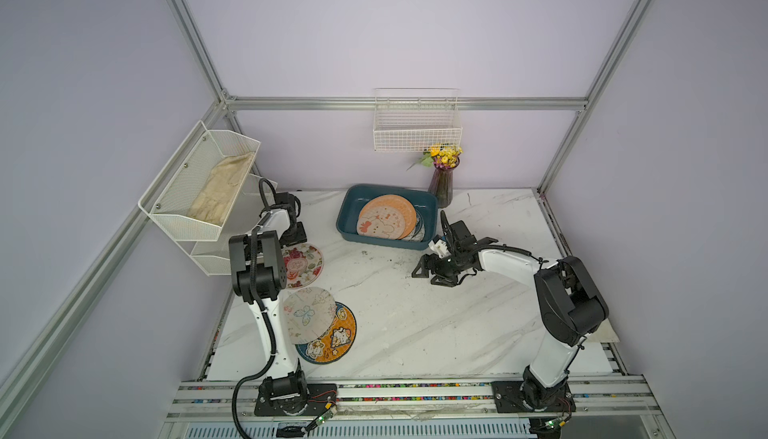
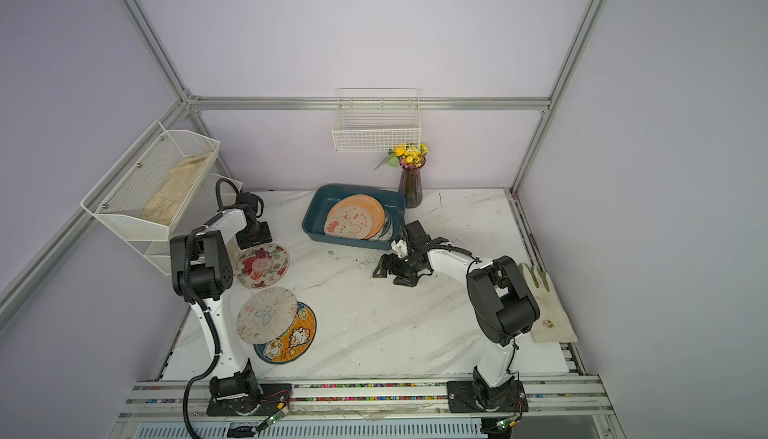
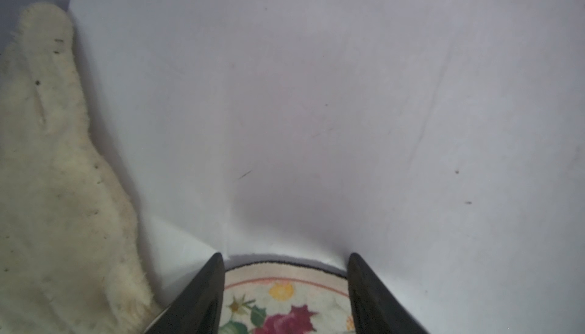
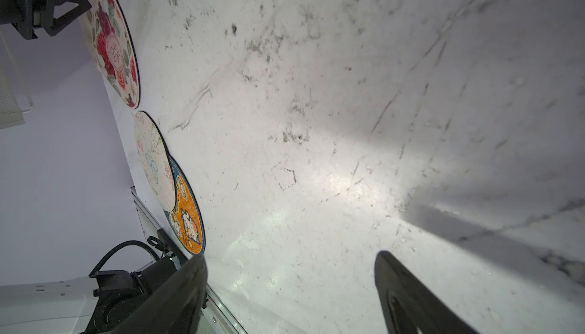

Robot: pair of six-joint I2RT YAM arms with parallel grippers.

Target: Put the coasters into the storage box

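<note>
The teal storage box at the back holds several coasters. On the left lie a floral coaster, a pale coaster and an orange-blue coaster, the pale one overlapping the orange. My left gripper is low at the floral coaster's far edge, fingers apart, one each side of a visible stretch of rim; whether they touch it is unclear. My right gripper stands open over bare table, in front of the box.
A cream cloth lies beside my left gripper, near the white wire racks. A vase of flowers stands to the right of the box; another wire rack hangs above it. The centre front is clear.
</note>
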